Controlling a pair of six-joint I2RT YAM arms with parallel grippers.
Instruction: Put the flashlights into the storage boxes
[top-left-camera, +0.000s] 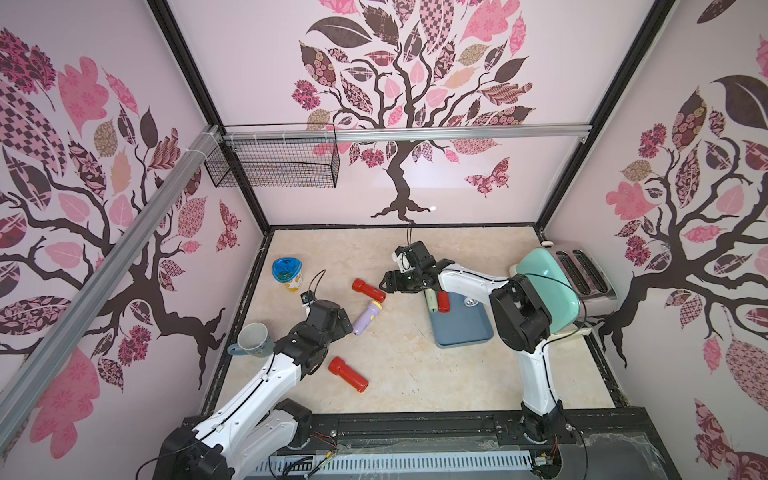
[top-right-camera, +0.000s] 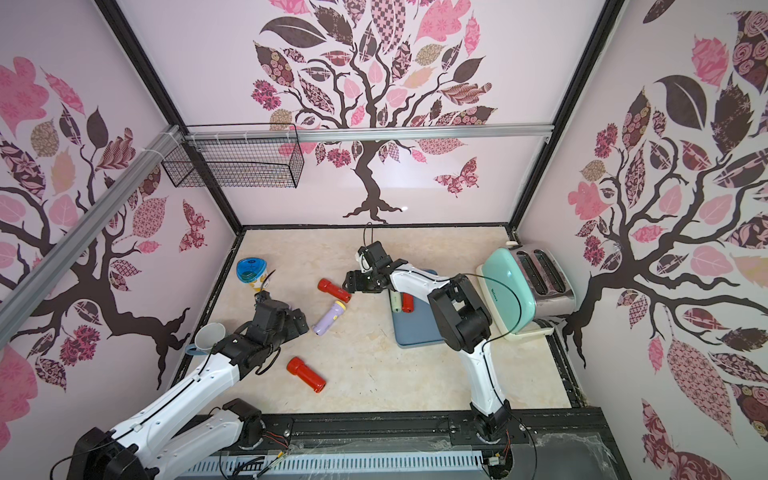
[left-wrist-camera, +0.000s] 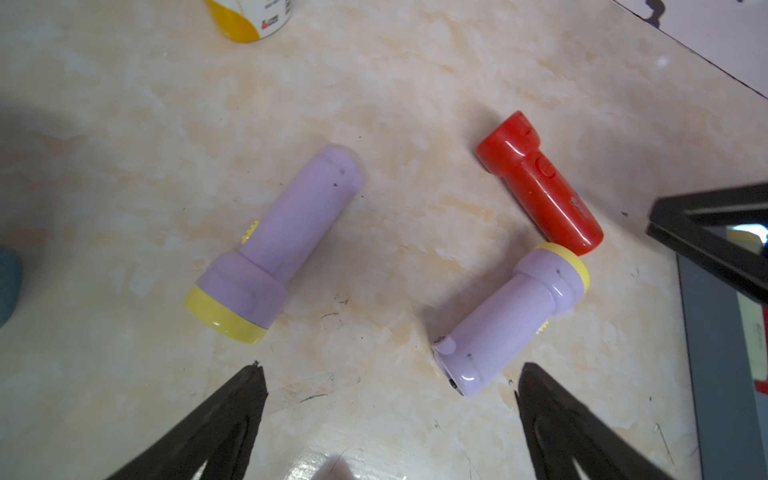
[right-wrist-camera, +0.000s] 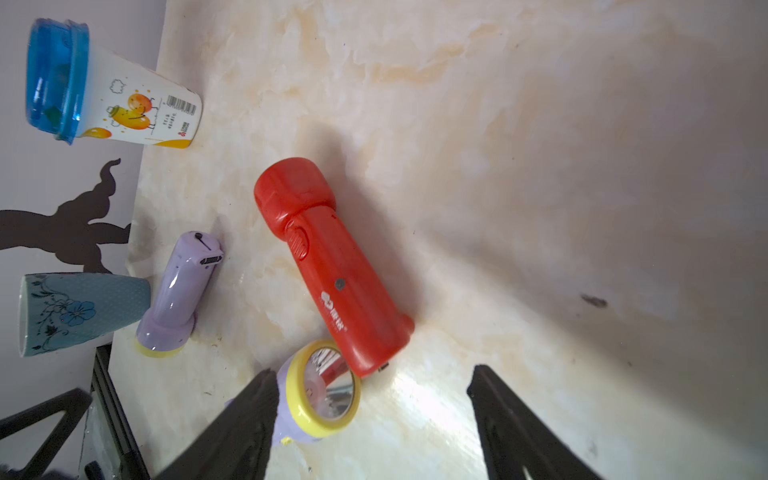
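Note:
On the table, a red flashlight (right-wrist-camera: 340, 268) lies with its tail end against the yellow head of a purple flashlight (left-wrist-camera: 512, 316). A second purple flashlight (left-wrist-camera: 280, 240) rests farther left, mostly hidden under the left arm in the top views. Near the front edge is another red flashlight (top-left-camera: 349, 374). The blue-grey box (top-left-camera: 464, 345) holds a greenish flashlight (top-left-camera: 431, 301), a red one (top-left-camera: 443, 301) and a white-ended item (top-left-camera: 471, 301). Above the left purple flashlight, my left gripper is open and empty. My right gripper hangs open by the touching pair, empty.
A blue-lidded cup (top-left-camera: 288, 273) and a blue mug (top-left-camera: 254, 340) stand at the left. The toaster (top-left-camera: 568, 276) occupies the right side. A wire basket (top-left-camera: 276, 164) hangs at the back wall. Between box and front edge the table is clear.

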